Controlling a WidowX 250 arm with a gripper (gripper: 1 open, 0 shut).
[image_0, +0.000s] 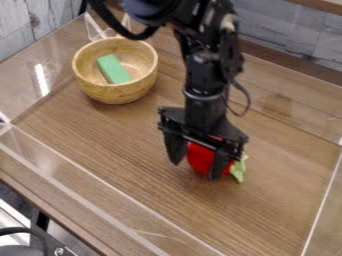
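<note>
The black gripper (201, 145) is low over the wooden table, open, with its fingers around a red object (205, 159) that has green leafy parts (237, 172) poking out on the right, apparently a strawberry-like toy. The fingers hide part of it; whether they touch it I cannot tell.
A wooden bowl (135, 88) with a green block (114, 69) in it stands at the back left. The table (107, 190) is bare in front, to the left and to the right. A dark cable lies at the bottom left corner.
</note>
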